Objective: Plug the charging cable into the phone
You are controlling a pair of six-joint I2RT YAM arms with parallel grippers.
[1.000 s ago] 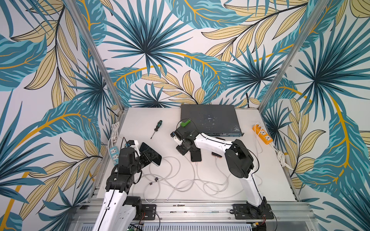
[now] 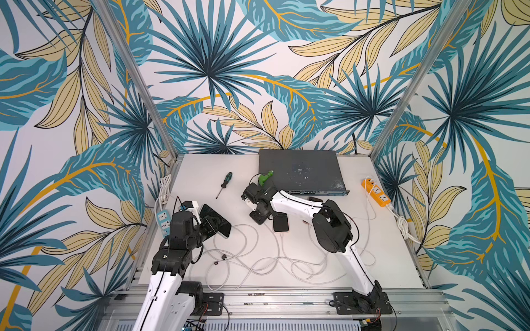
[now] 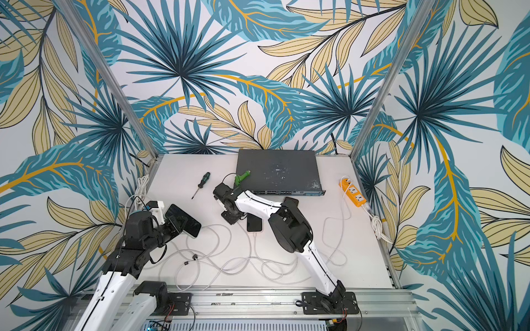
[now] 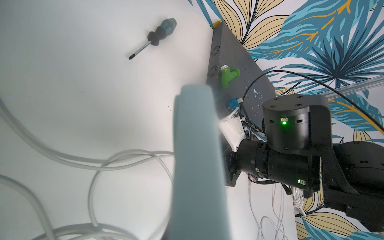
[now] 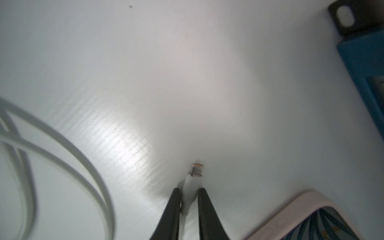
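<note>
My left gripper point(image 2: 211, 223) is shut on a dark phone point(image 2: 220, 215) with a light-blue edge point(image 4: 198, 160), seen close up in the left wrist view. My right gripper is low over the table at a white charging cable's plug point(image 5: 191, 184), its fingertips either side of it, nearly closed; whether they grip it is unclear. The plug's metal tip point(image 5: 196, 168) points away from the fingers. A second phone point(image 2: 280, 222) lies beside the right gripper, with a cable at its lower end.
A grey rack device point(image 2: 301, 168) fills the back. A screwdriver point(image 2: 226, 181) lies back left, an orange power strip point(image 2: 375, 192) at the right edge. Loose white cables cover the front middle. Bare table point(image 2: 193, 171) shows at back left.
My right arm has shifted slightly over the last second, its elbow moving left and its wrist a little toward the left. The left arm and its phone look unchanged.
</note>
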